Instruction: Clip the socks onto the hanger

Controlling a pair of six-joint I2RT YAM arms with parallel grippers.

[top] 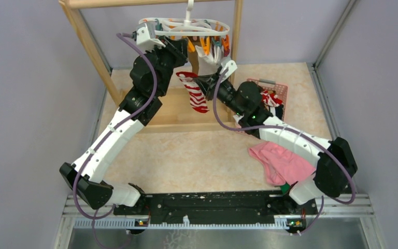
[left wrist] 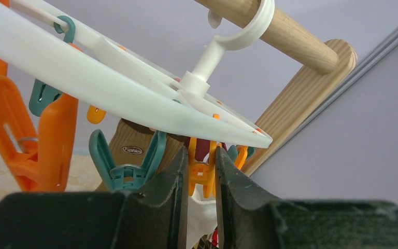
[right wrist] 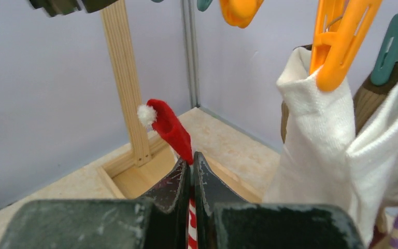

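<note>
The red-and-white striped sock [top: 197, 97] hangs from my right gripper [top: 197, 81], which is shut on it. In the right wrist view its red top [right wrist: 172, 129] with a white pompom sticks up above the fingertips, free of any clip. My left gripper is at the rim of the white hanger [left wrist: 134, 116], its fingers closed around an orange clip [left wrist: 202, 174] and touching both sides. No striped sock shows in that clip. In the right wrist view, an orange clip [right wrist: 337, 52] grips a white sock [right wrist: 316, 129] on the hanger.
Teal clips [left wrist: 129, 166] and more orange clips [left wrist: 57, 140] crowd the rim near my left fingers. A wooden frame [top: 85, 41] carries the hanger. At the right stand a pink basket [top: 282, 93] with socks and a pink cloth [top: 284, 162]. The front middle table is clear.
</note>
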